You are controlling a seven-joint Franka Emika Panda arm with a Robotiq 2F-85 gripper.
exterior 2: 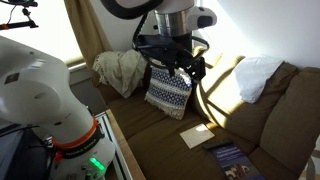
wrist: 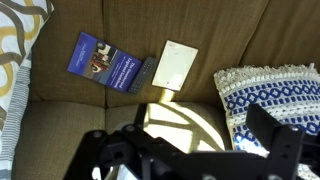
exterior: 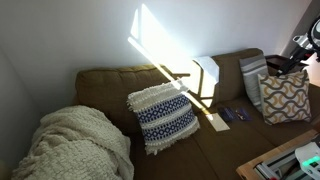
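My gripper hangs open above the brown sofa (wrist: 125, 18), nothing between its fingers. In the wrist view, a blue book (wrist: 105, 60), a dark remote (wrist: 143, 76) and a pale card or thin book (wrist: 175, 65) lie side by side on the seat. The blue-and-white cushion (wrist: 270, 95) is at the right, partly hidden by a finger. Seen from exterior view 2, the gripper (exterior 2: 172, 68) is well clear of the pale card (exterior 2: 196, 135) and the blue book (exterior 2: 235, 162). Only part of the arm shows in exterior view 1.
A patterned cushion (exterior: 285, 98) and a grey cushion (exterior: 252, 78) rest at one end of the sofa. A cream knitted blanket (exterior: 75, 145) covers the other end. White cloth (exterior: 206, 76) drapes over the backrest. The seat around the flat objects is bare.
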